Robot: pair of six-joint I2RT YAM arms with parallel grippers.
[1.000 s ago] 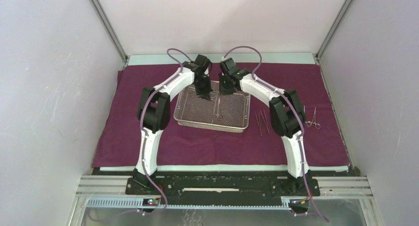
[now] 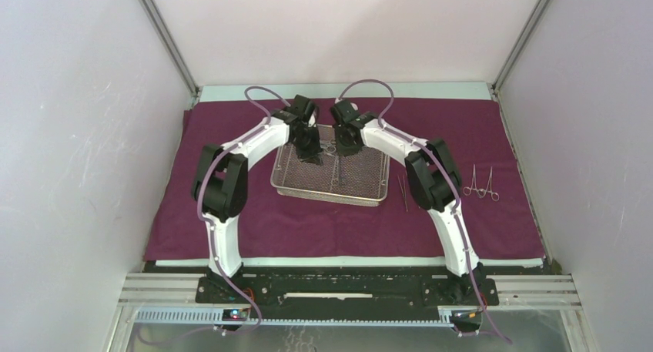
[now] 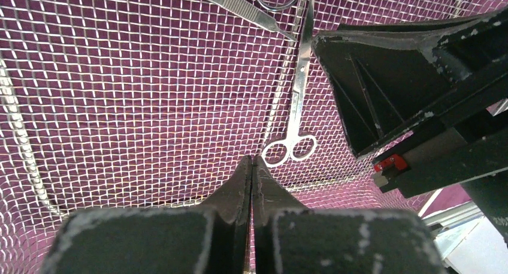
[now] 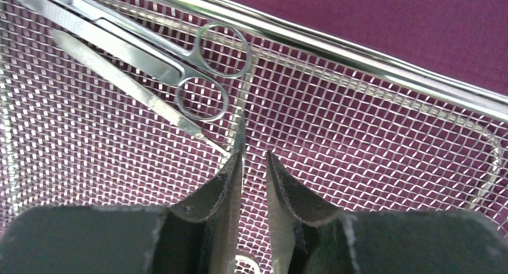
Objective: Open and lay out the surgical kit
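Note:
The wire mesh tray (image 2: 329, 198) lies on the maroon cloth with instruments inside. A slim pair of scissors (image 3: 296, 106) rests on the mesh, its finger loops toward my left gripper, which is shut with nothing visible between its tips. My right gripper is partly open low over the tray. The scissors' dark blade tip (image 4: 240, 133) shows just past its left finger, which hides part of the scissors; no grip on them is visible. A scalpel-like handle (image 4: 135, 91) and larger ringed scissors (image 4: 150, 61) lie left of the right gripper.
Both arms reach into the tray close together. On the cloth right of the tray lie slender instruments (image 2: 403, 194), partly behind the right arm, and ringed clamps (image 2: 491, 186). The cloth (image 2: 339, 232) in front of the tray is clear.
Over the last second both arms have shifted left. The slim scissors' loop end appears slightly further left in the tray.

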